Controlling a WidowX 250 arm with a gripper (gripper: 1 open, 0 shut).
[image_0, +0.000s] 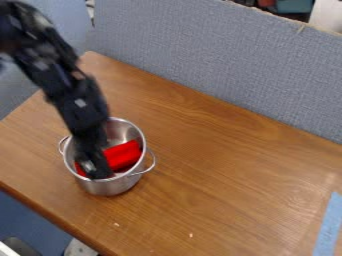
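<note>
A steel pot with two wire handles stands on the wooden table at the left. Inside it lies a red object, partly covered by my gripper. The black gripper reaches down from the upper left into the pot, at the red object's left part. Its fingertips are too dark and blurred to show whether they touch it.
The wooden table is clear to the right and behind the pot. A grey padded wall runs along the back. A light blue strip lies at the right edge.
</note>
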